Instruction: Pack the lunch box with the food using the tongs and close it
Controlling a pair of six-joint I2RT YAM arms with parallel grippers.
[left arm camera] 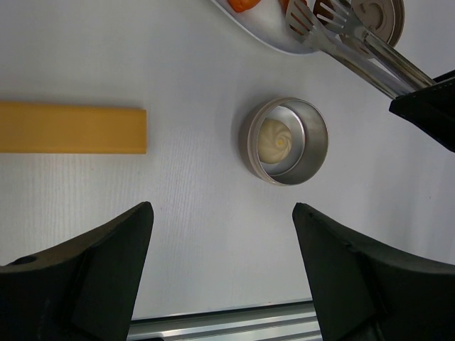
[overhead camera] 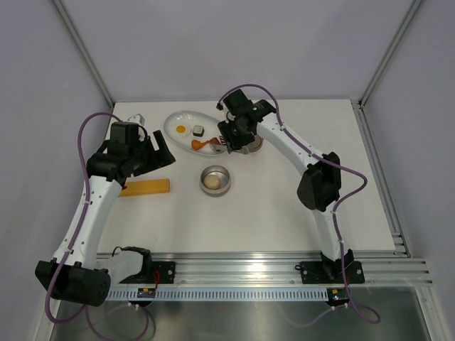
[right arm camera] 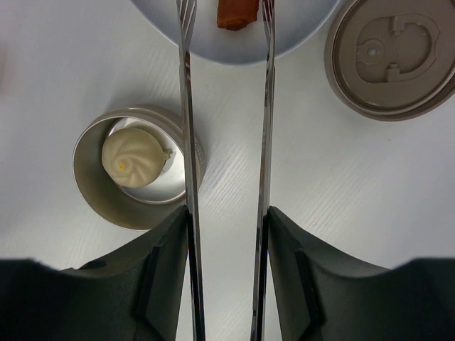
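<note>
The white oval plate holds an egg, a small dark-topped block and orange food pieces. My right gripper carries two long metal serving prongs, part open over the plate's right edge, either side of an orange-brown piece; whether it touches them is unclear. A steel container with a cream dumpling stands in front of the plate. My left gripper is open at the left, high above the table, nothing between its fingers.
A yellow bar lies at left under the left arm. The container's lid is right of the plate, beneath the right arm. The table's right and front areas are otherwise clear.
</note>
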